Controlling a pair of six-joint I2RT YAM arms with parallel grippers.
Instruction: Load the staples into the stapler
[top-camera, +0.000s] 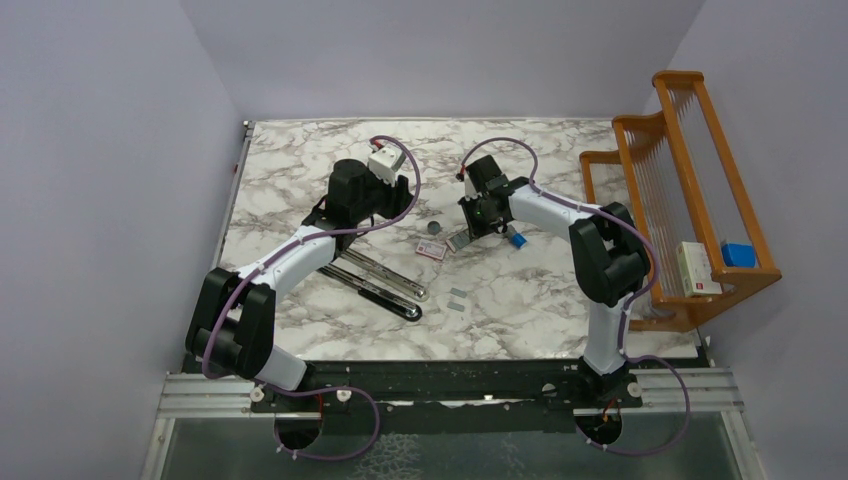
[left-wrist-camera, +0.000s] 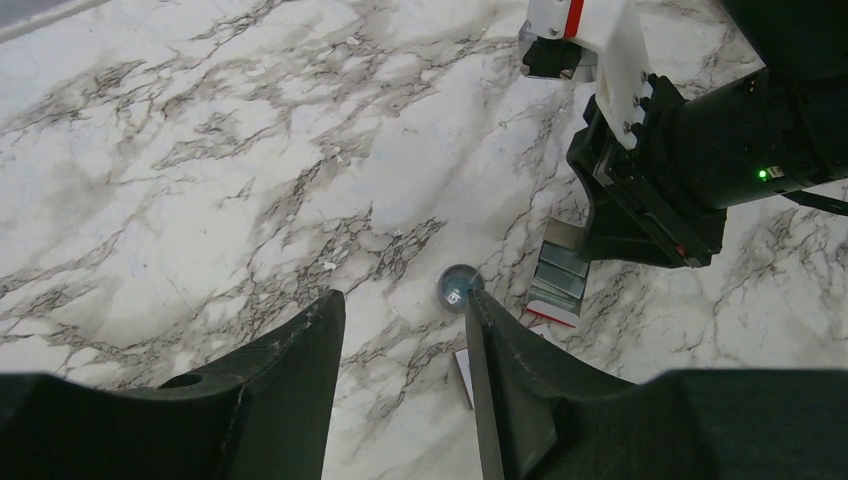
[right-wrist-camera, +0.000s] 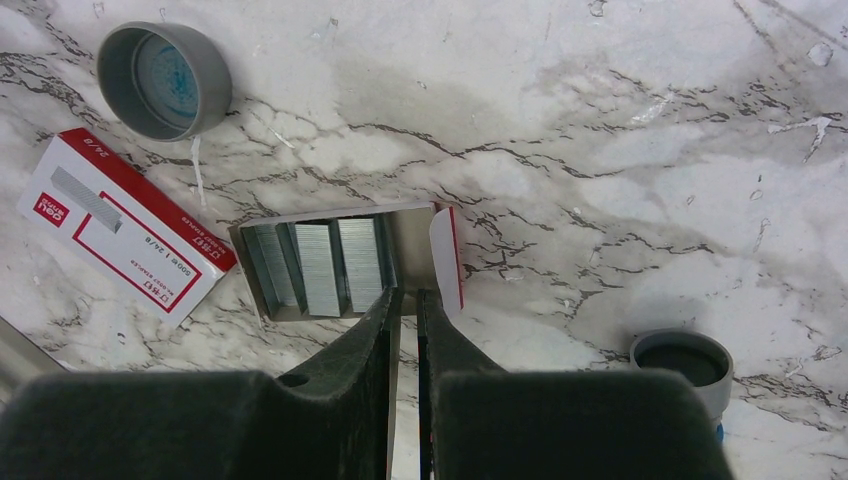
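Note:
In the right wrist view the open staple tray (right-wrist-camera: 412, 243) lies on the table, with grey staple strips (right-wrist-camera: 320, 270) in its left part and an empty stretch at its right. My right gripper has its fingertips at the tray's near edge, a narrow gap between them; I see no strip gripped there. The opened stapler (top-camera: 385, 278) lies at the left of the top view. Two loose staple strips (top-camera: 457, 293) rest right of it. My left gripper hangs over bare table, open, nothing between its fingers.
A red-and-white staple box (right-wrist-camera: 125, 225) touches or nearly touches the tray's left end. Behind it stands a round grey cup (right-wrist-camera: 165, 80); another small grey cup (right-wrist-camera: 685, 362) is to the right. A wooden rack (top-camera: 645, 160) fills the table's right side. The front right table is otherwise clear.

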